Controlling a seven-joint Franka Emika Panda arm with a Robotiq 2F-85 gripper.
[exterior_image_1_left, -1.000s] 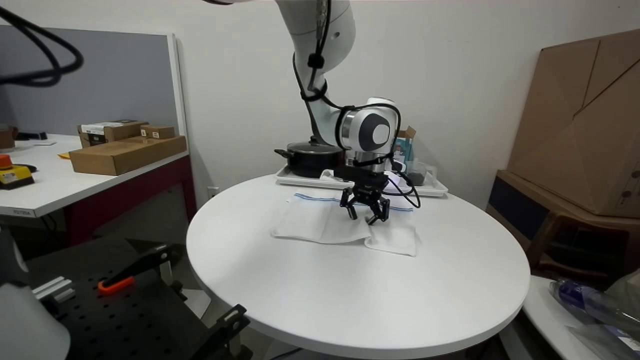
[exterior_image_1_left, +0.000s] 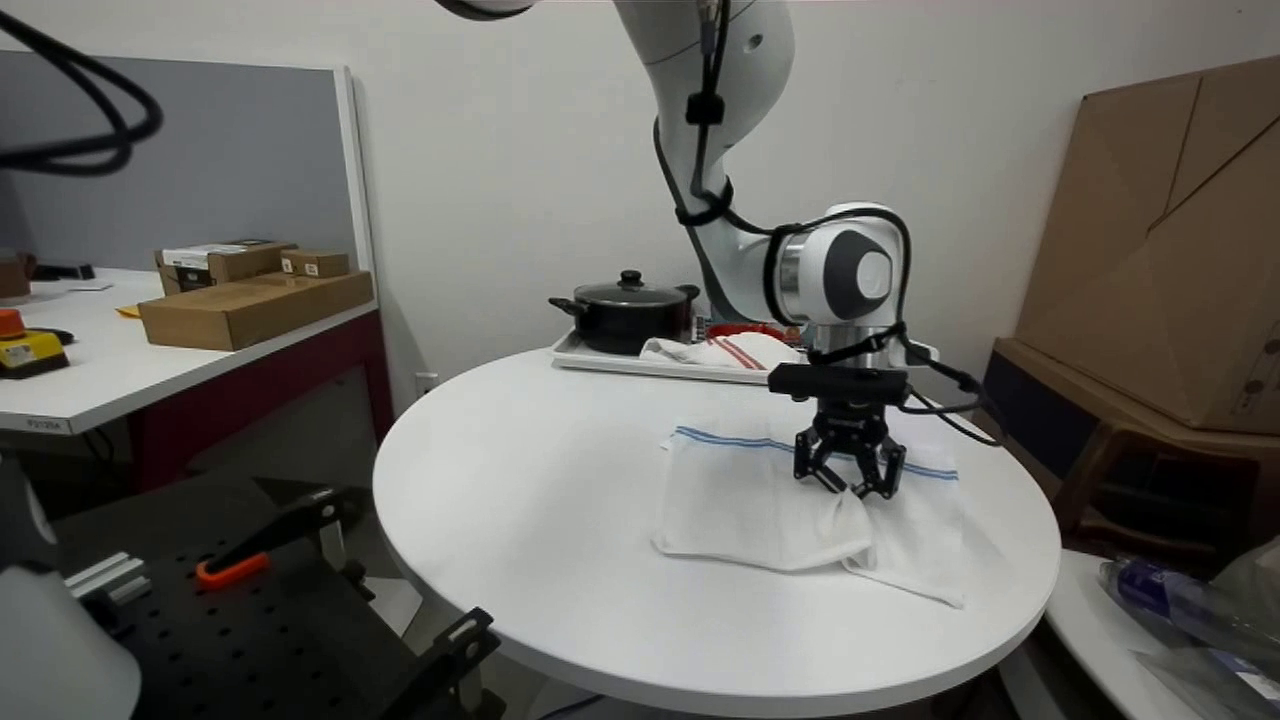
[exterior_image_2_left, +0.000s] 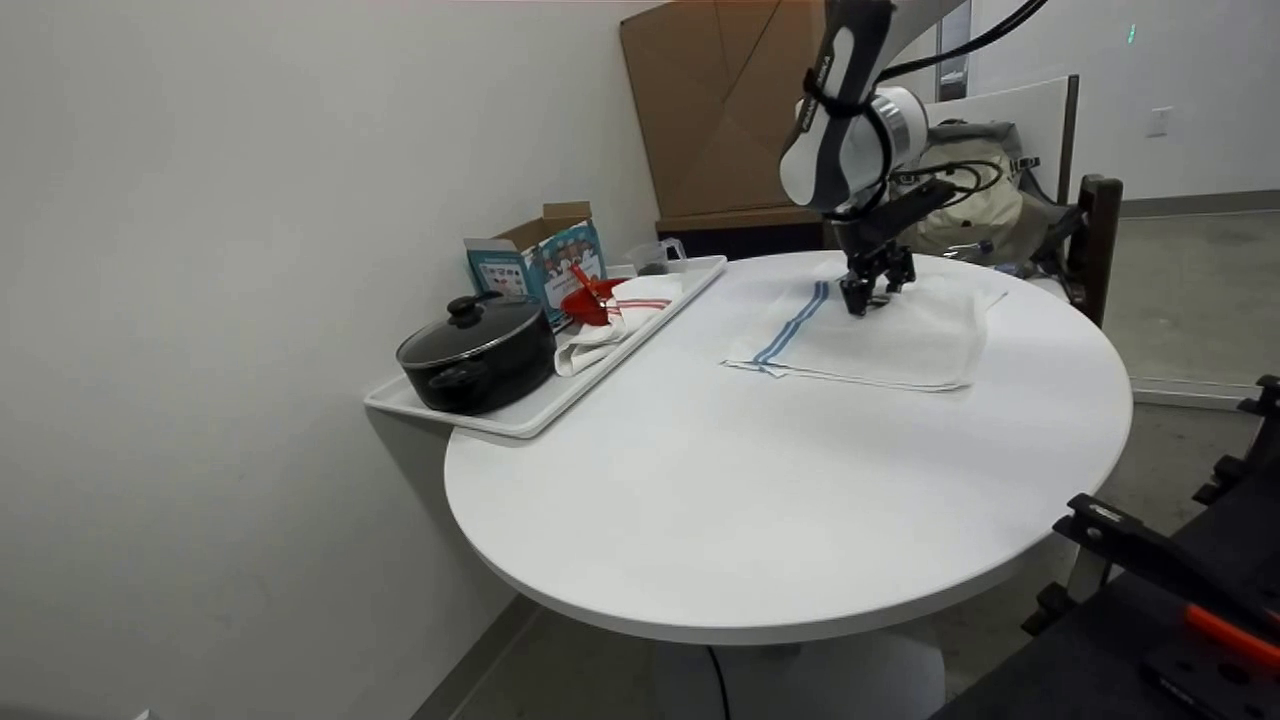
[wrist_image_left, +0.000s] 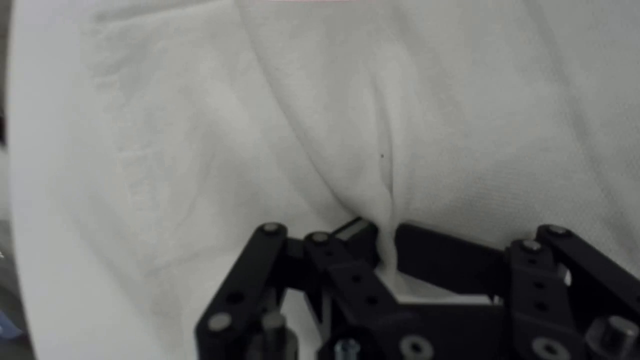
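Observation:
A white cloth with blue stripes (exterior_image_1_left: 744, 504) lies spread over the right part of the round white table. My gripper is low over the cloth's middle, and its fingertips are closed on a thin pinched fold of it. Creases run from that fold across the cloth in the wrist view. In exterior view 2 the same cloth (exterior_image_2_left: 894, 342) rests mostly flat, striped edge toward the wall side, with the gripper (exterior_image_2_left: 878, 298) down on it.
Along the wall, a white tray (exterior_image_1_left: 708, 367) bears a black lidded pot (exterior_image_1_left: 630, 318), a white towel with red stripes (exterior_image_1_left: 734, 349), a red bowl (exterior_image_2_left: 588, 306) and a blue box (exterior_image_2_left: 564, 266). The table's left and front are bare.
Arm and gripper have moved to the right and toward the front of the table in exterior view 1. The cloth has slid along with the gripper, away from the tray.

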